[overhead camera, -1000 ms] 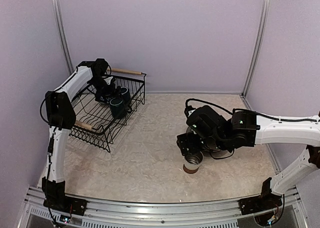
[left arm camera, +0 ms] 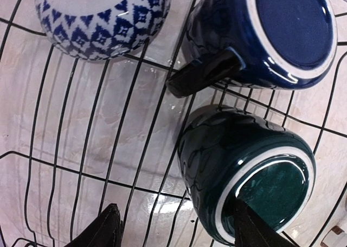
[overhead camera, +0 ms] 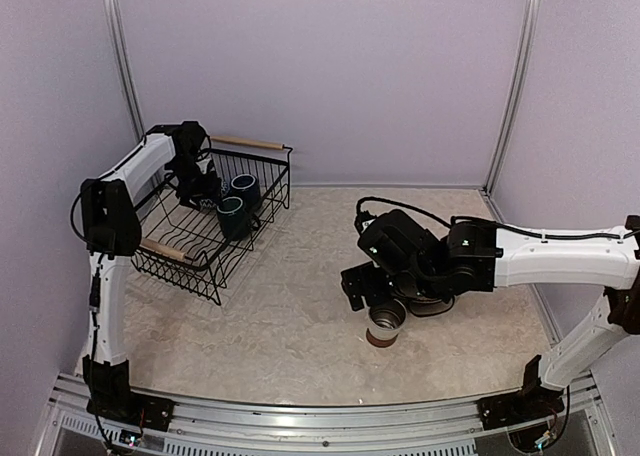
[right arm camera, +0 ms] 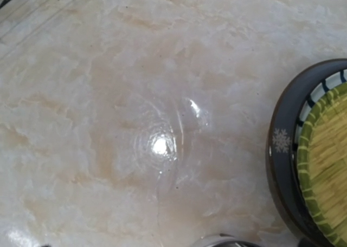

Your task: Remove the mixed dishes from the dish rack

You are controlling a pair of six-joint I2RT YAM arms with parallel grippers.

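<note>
In the left wrist view, the dark green mug (left arm camera: 206, 149) lies upside down and tilted in the rack (overhead camera: 215, 266). My left gripper is over the rack, its fingers (left arm camera: 103, 228) partly drawn together but apart, with wires, counter and the edge of the dark green mug showing between them. The rest of the mug is outside that gap, behind and beyond the right-hand finger. Above it are the navy mug (left arm camera: 217, 25), bottom up, and a blue-patterned bowl (left arm camera: 103, 25). My right gripper (overhead camera: 358, 286) hovers over the counter, open; only its tips peek into the right wrist view.
A metal cup (overhead camera: 385, 324) stands on the counter below my right gripper. Beside it, a grey plate (right arm camera: 279, 157) bears a patterned dish and a yellow-green woven piece (right arm camera: 331, 166). The counter (overhead camera: 300, 326) between rack and cup is clear.
My left gripper has shifted left. Its fingers have just closed beside the dark green mug without catching it, and the mug is still in the rack. The right arm has drifted slightly left.
</note>
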